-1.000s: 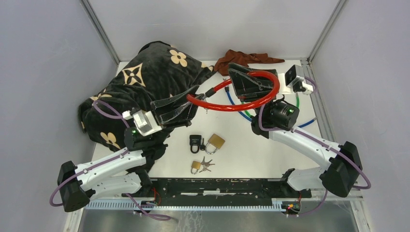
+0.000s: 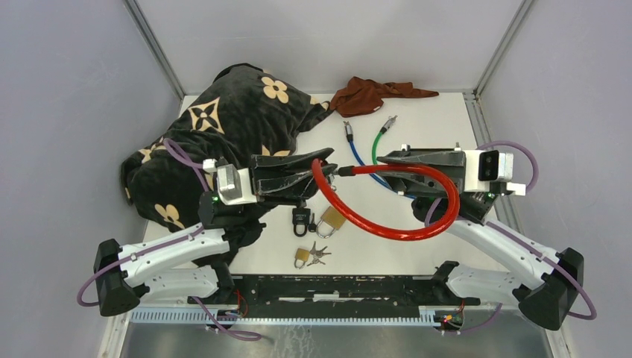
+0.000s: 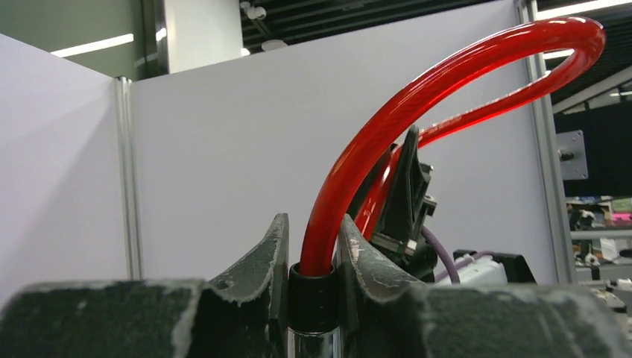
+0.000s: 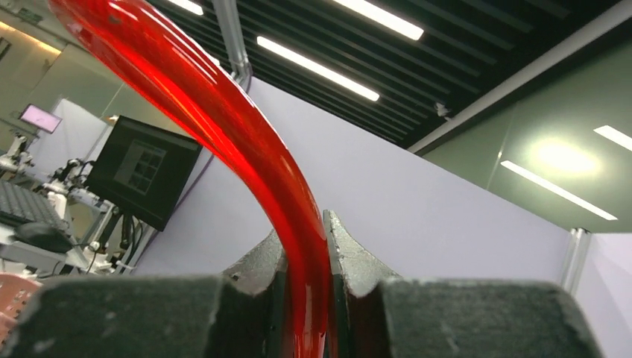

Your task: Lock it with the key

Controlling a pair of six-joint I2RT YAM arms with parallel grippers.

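Observation:
A red cable lock point(image 2: 387, 233) loops in the air between my two grippers. My left gripper has its fingers close against both sides of the lock's black collar point(image 3: 313, 302), with shiny metal below; whether they press on it is unclear. My right gripper is shut on the red cable point(image 4: 287, 194) near its other end. In the top view, that end's black sleeve point(image 2: 346, 171) points at the left fingertips, with metal between. Something small and silvery shows beside the left fingertips, too small to make out. The lock's keyhole is hidden.
Below on the white table lie a black padlock point(image 2: 300, 218), a brass padlock point(image 2: 332, 218), a small brass padlock point(image 2: 301, 256) and loose keys point(image 2: 318, 253). Behind are blue and green cables, a brown cloth point(image 2: 373, 95) and a dark blanket point(image 2: 231, 112).
My right gripper has come toward the front and moved right, carrying the cable. The left gripper has shifted slightly right. The loop now hangs lower in the top view, over the table's right middle.

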